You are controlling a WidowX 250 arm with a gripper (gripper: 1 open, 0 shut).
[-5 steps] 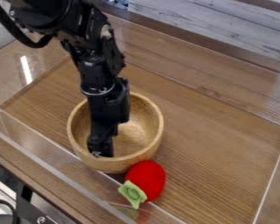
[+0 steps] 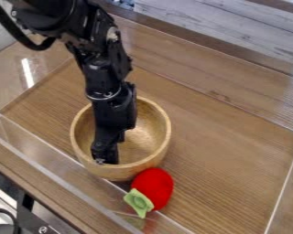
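A round wooden bowl [image 2: 149, 146] stands near the front left of the wooden tabletop. My black gripper [image 2: 110, 150] reaches down into the bowl from above, its fingers open at the left side inside it; whether anything lies between them is hard to tell. Just in front of the bowl, to the right, lies a red object [image 2: 154, 186] with a pale green part at its lower left, near the table's front edge.
The tabletop [image 2: 222, 128] is clear to the right and behind the bowl. A pale wooden wall runs along the back right. The front left edge has a clear strip, with dark equipment below it.
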